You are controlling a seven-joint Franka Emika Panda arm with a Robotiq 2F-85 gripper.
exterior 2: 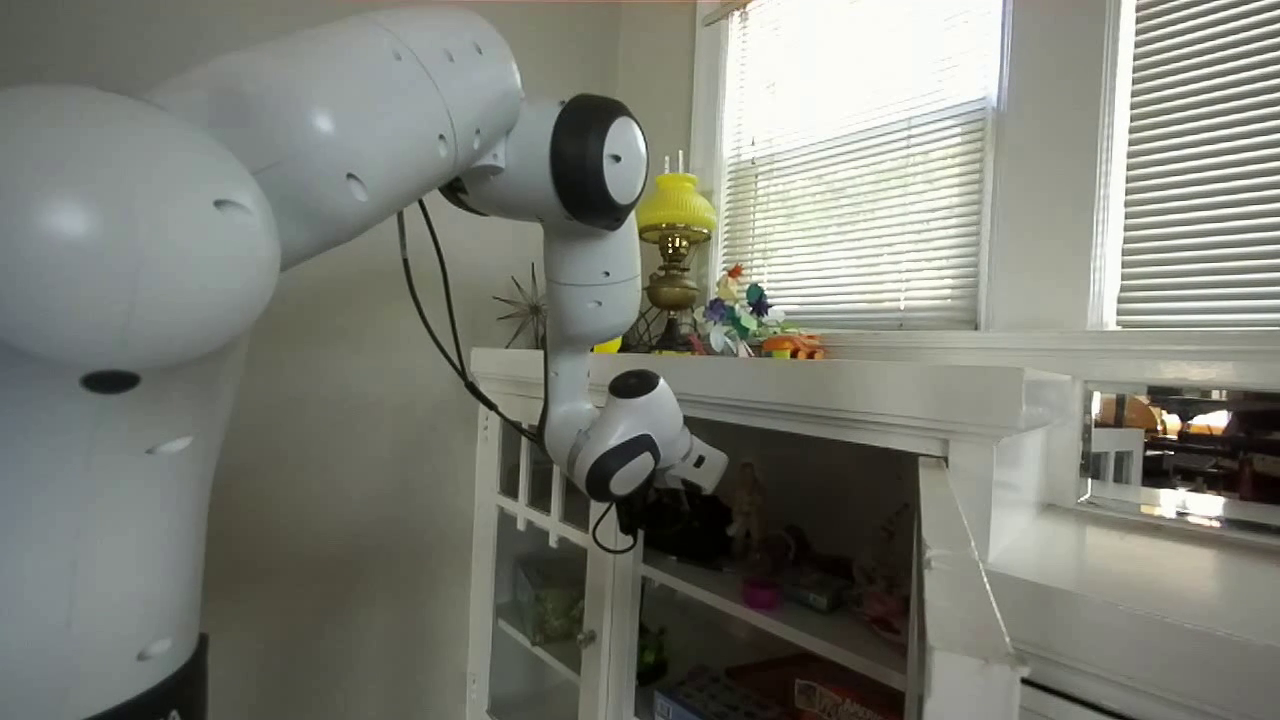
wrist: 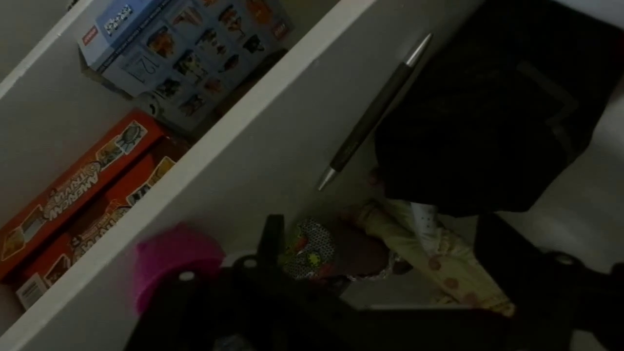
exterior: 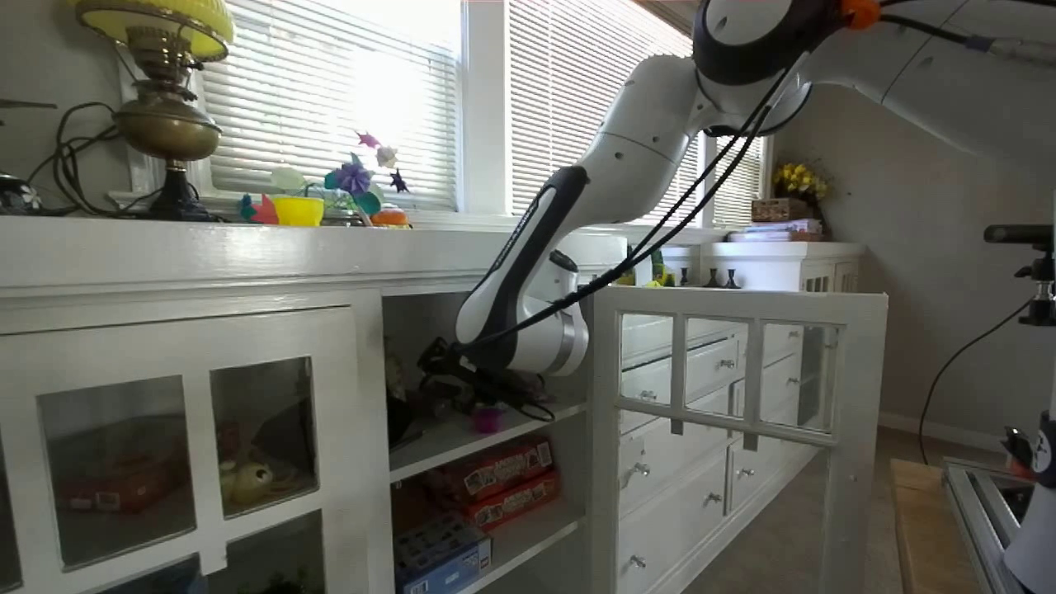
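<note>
My gripper stands open inside the cabinet's upper compartment, its dark fingers spread wide. Within the view between them lie a small patterned item (wrist: pixel 310 248) and a doll-like figure in yellow spotted cloth (wrist: pixel 441 263); nothing is clamped. Beyond the fingers, a dark pen with silver ends (wrist: pixel 377 111) rests on the shelf (wrist: pixel 257 146) beside a large black item (wrist: pixel 491 117). A pink cup-like object (wrist: pixel 175 257) sits by the shelf's front edge, partly covered by the gripper. In exterior view 2 the arm's wrist hides the fingers.
On the lower shelf are red game boxes (exterior: pixel 505 470) and a blue box (exterior: pixel 442 554). The cabinet's glazed door (exterior: pixel 861 396) stands swung out on the right; another glazed door (exterior: pixel 337 436) is closed on the left. An oil lamp (exterior: pixel 168 129) stands on top.
</note>
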